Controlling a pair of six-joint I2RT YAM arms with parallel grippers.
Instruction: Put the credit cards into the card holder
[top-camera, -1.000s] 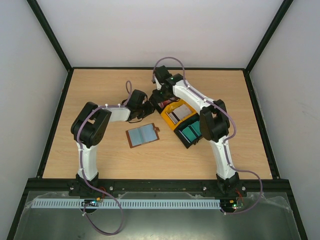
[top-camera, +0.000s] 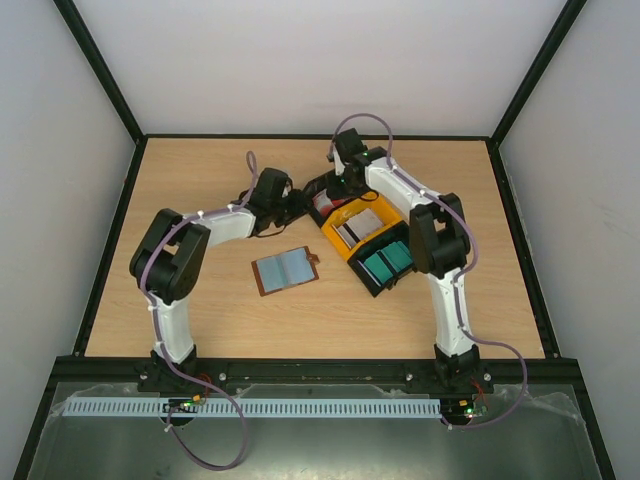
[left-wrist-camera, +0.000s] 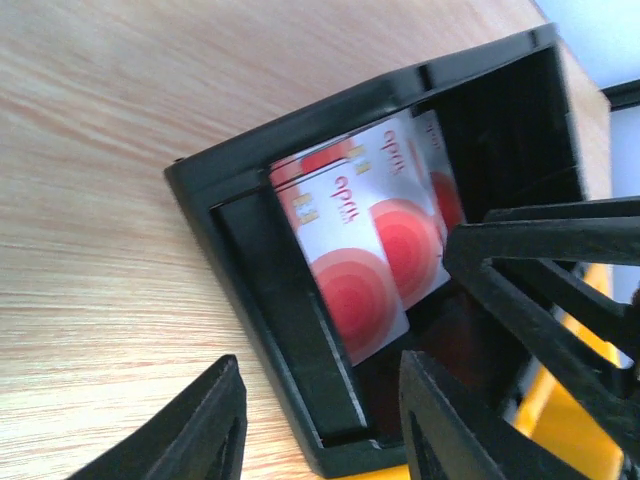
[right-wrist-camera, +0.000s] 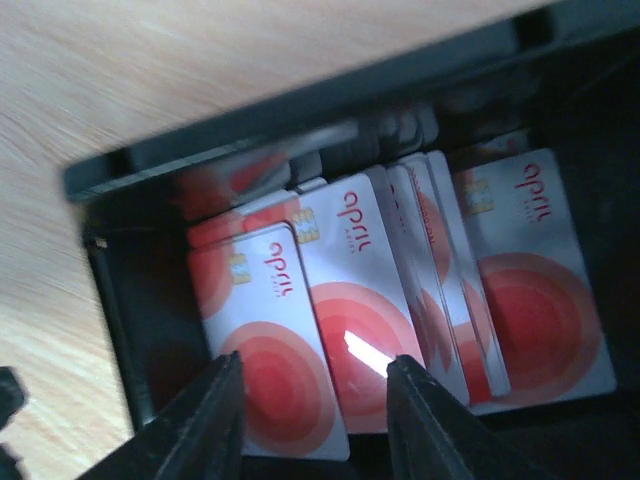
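Observation:
Red and white cards (right-wrist-camera: 360, 290) stand and lean in the black bin (left-wrist-camera: 235, 270), several overlapping. My right gripper is apart-fingered above them, with no card seen gripped. At the bin's left end, my left gripper is also open and empty, its fingers (left-wrist-camera: 230, 410) near the bin wall. A dark finger of the right gripper crosses the right side of the left wrist view. The card holder (top-camera: 285, 270), brown-edged with pale blue pockets, lies flat on the table in front of the bins; its pocket contents are too small to tell.
A yellow bin (top-camera: 347, 248) with white cards (top-camera: 360, 225) adjoins the black one. Beyond it, another black bin (top-camera: 370, 283) holds green cards (top-camera: 390, 262). The two grippers are close together at the first bin. Table is otherwise clear at left and front.
The right arm moved right off the bin's left part, baring red cards. The left arm drew a little left.

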